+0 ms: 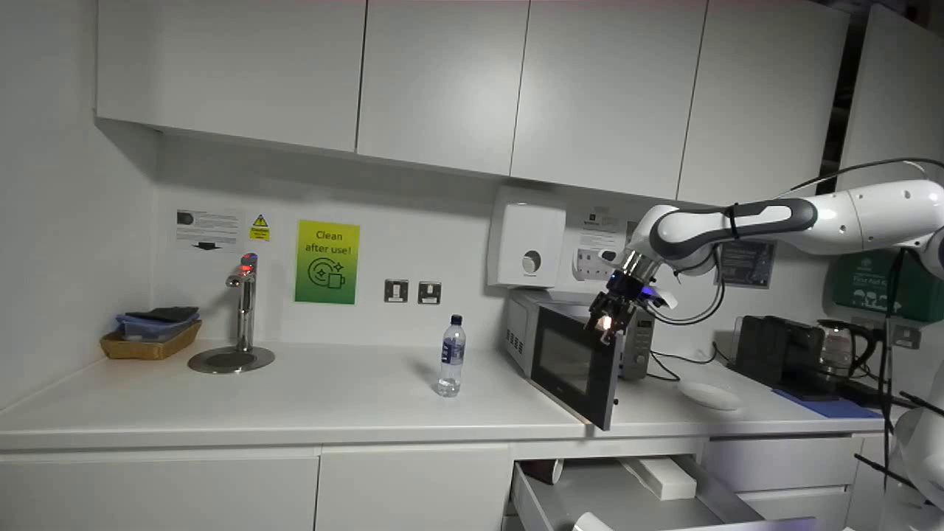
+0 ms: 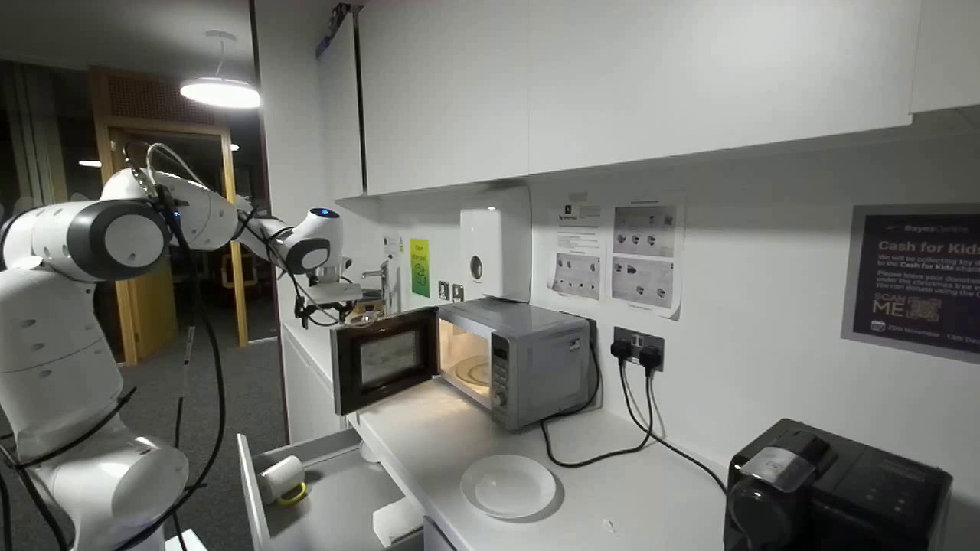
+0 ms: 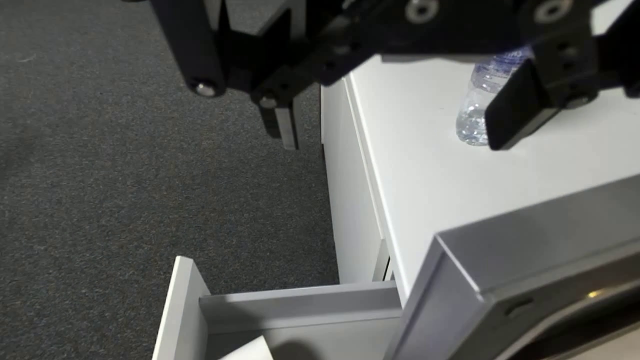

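Observation:
My gripper (image 1: 603,329) hangs at the top of the open microwave door (image 1: 571,361), on the side away from the counter's far right. In the wrist view its fingers (image 3: 286,127) are wide apart, so the gripper is open with nothing held. The microwave (image 2: 542,367) stands lit inside, its door swung out over the counter's front edge. A clear water bottle (image 1: 450,358) with a blue label stands upright on the counter, left of the microwave. From the wrist, this bottle shows partly behind the right finger, farther off on the counter.
Below the microwave a drawer (image 2: 344,487) is pulled out, with a white mug (image 2: 282,479) on its side and a white box (image 1: 661,478). An empty white plate (image 2: 507,485) lies beside the microwave. Left of the bottle the counter is clear up to the tap (image 1: 245,305).

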